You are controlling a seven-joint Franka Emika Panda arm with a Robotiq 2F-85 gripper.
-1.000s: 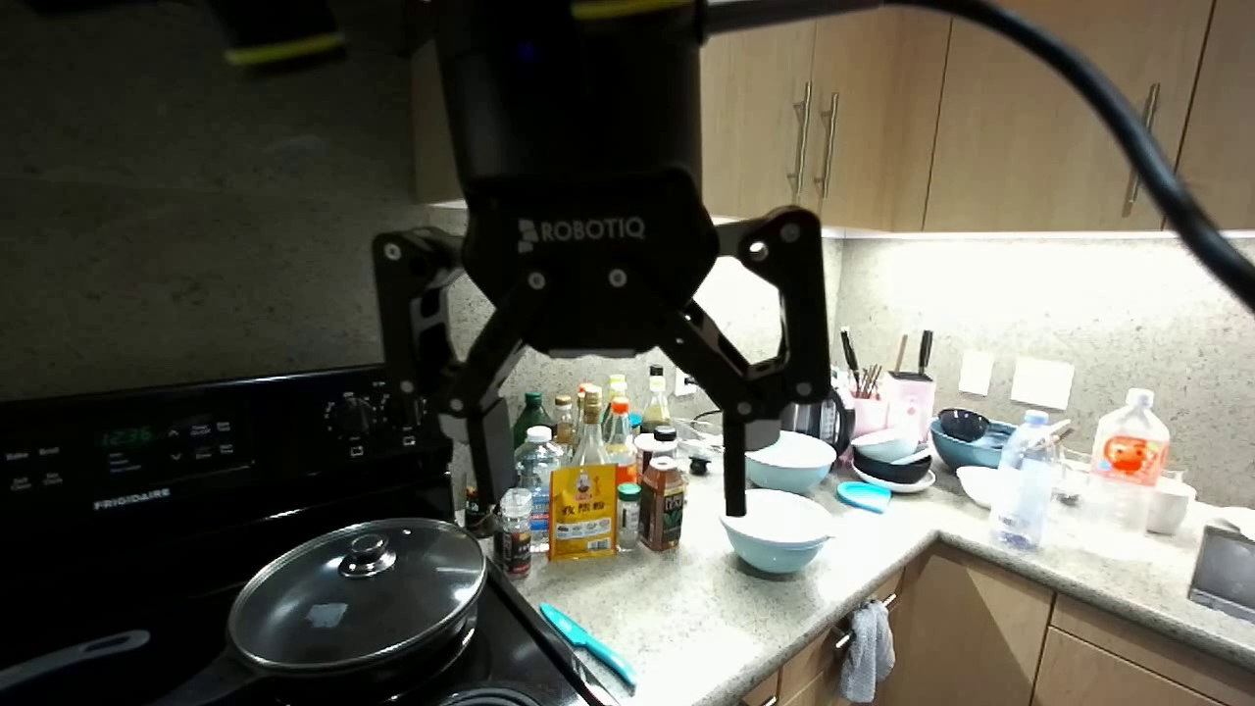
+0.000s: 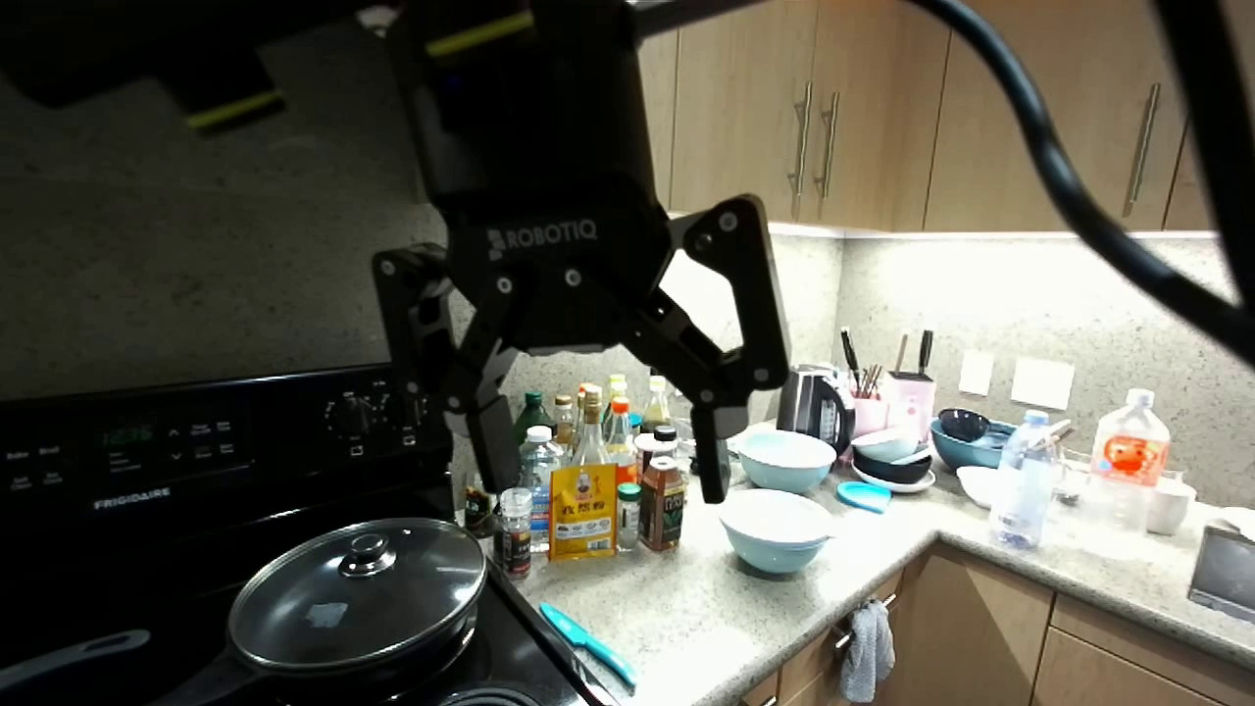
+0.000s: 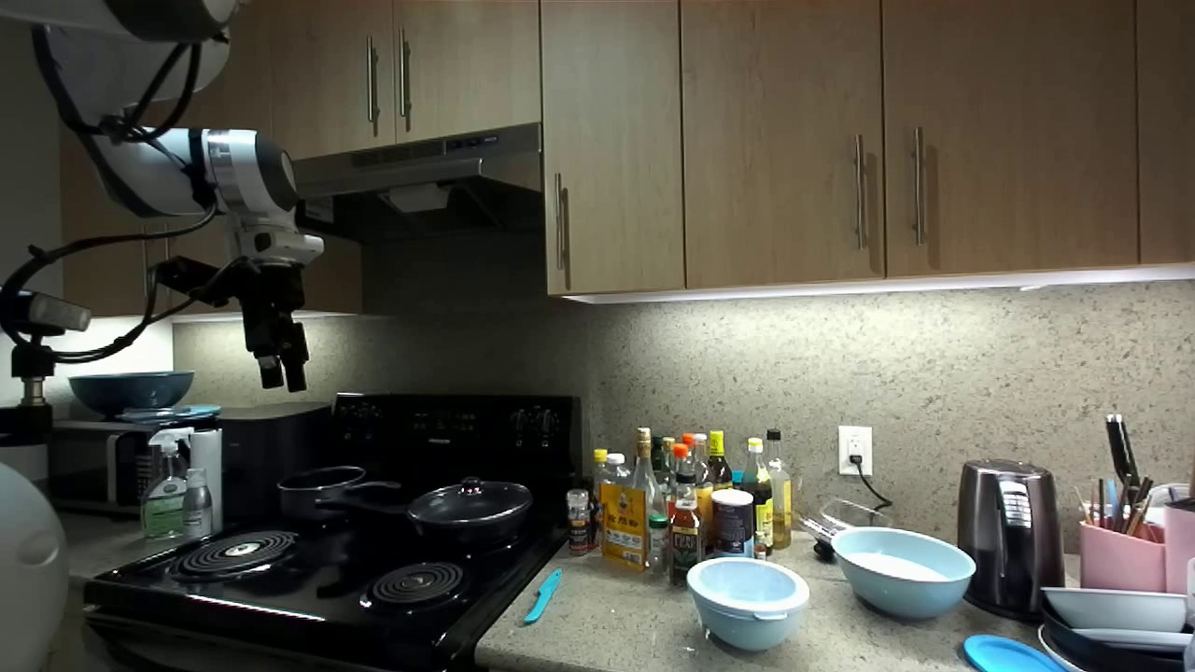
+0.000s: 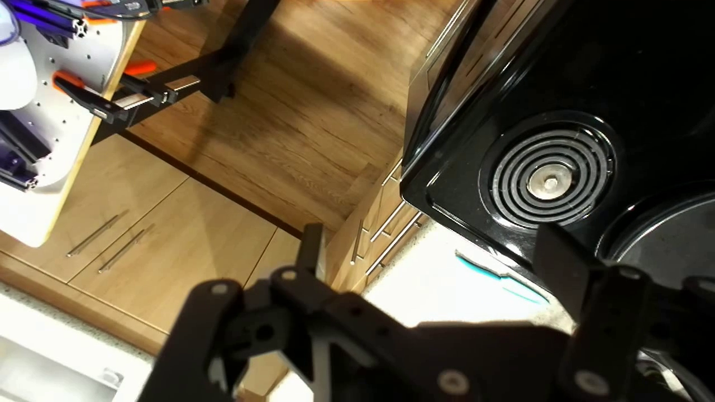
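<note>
My gripper [image 2: 609, 477] hangs in the air with its fingers spread wide and nothing between them. In exterior view 2 the gripper [image 3: 282, 379] is high over the left part of the stove. Below it in the wrist view, between the spread fingers, are the counter and cabinets. A turquoise knife [image 2: 588, 647] lies flat on the counter beside the stove, well clear of the fingers. The lidded pan [image 2: 359, 594] sits on a rear burner. Two light blue bowls stand on the counter, the nearer bowl [image 3: 748, 605] covered and the farther bowl [image 3: 905, 569] behind it.
Several bottles and a yellow packet [image 2: 583, 512] crowd the counter by the wall. A saucepan [image 3: 319, 493] stands at the stove's back left. The kettle [image 3: 1011, 538] is farther right. Bare counter surrounds the knife. The range hood [image 3: 448, 168] overhangs the stove.
The gripper has shifted a little to the left in exterior view 1 and tilted, its right finger rising off the line of the covered bowl. It stays open. Objects on the counter have not moved.
</note>
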